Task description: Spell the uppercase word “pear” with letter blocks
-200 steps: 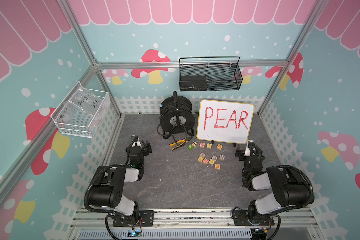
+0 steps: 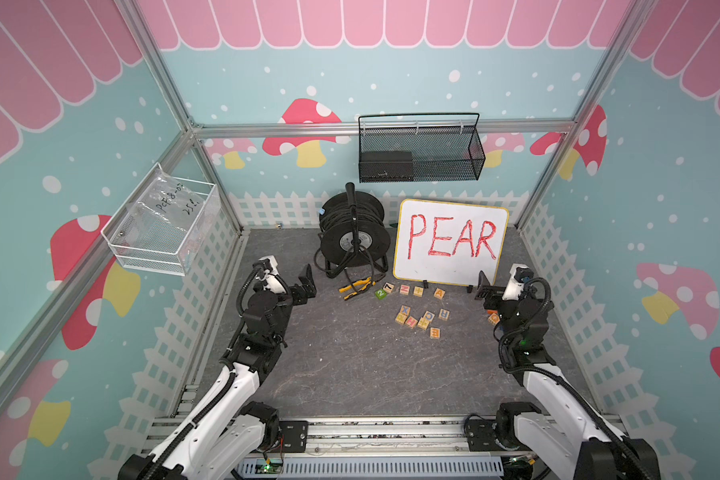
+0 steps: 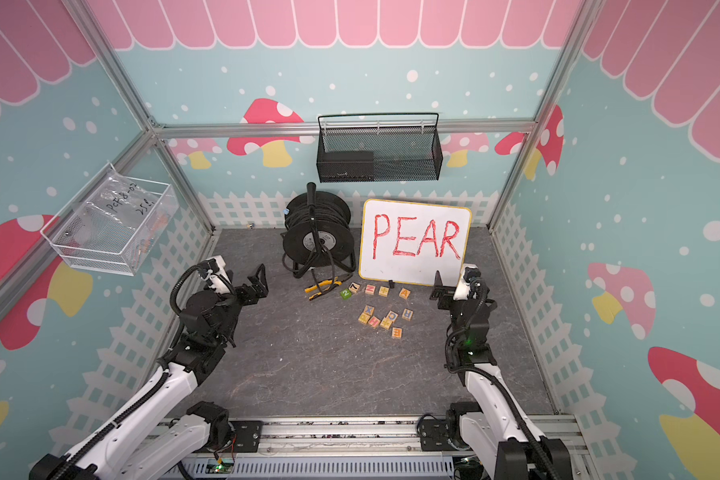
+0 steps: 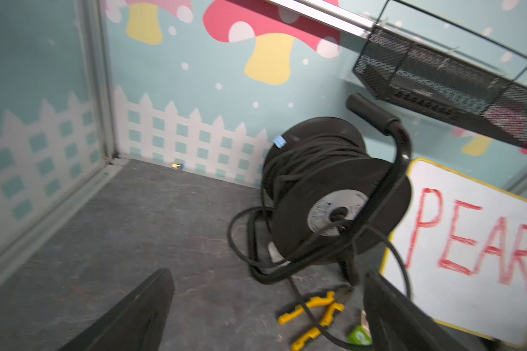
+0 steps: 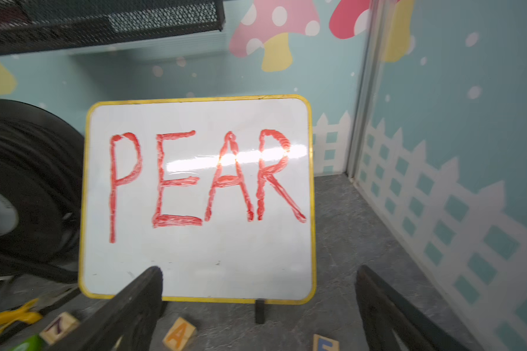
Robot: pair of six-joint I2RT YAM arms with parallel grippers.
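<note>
Small wooden letter blocks lie scattered on the grey floor in front of the whiteboard. Several form a loose back row, including a pinkish block (image 2: 405, 290), an orange block (image 2: 439, 294) and a green block (image 2: 381, 293). Nearer the front is a cluster with a yellow block (image 2: 401, 318) and an orange block (image 2: 434, 333). One orange block (image 2: 493, 317) shows beside the right arm. Most letters are too small to read; one block (image 5: 179, 333) appears to bear an A. My left gripper and right gripper are open, empty, apart from the blocks.
The whiteboard (image 2: 451, 242) reads PEAR in red. A black cable reel (image 2: 354, 232) stands left of it, with yellow-handled pliers (image 2: 357, 288) before it. A black wire basket (image 2: 448, 156) hangs on the back wall. Front floor is clear.
Both arms, folded earlier, are now stretched out from their bases, with the grippers raised and shifted. The block near the right arm has come into sight. The other blocks have not moved.
</note>
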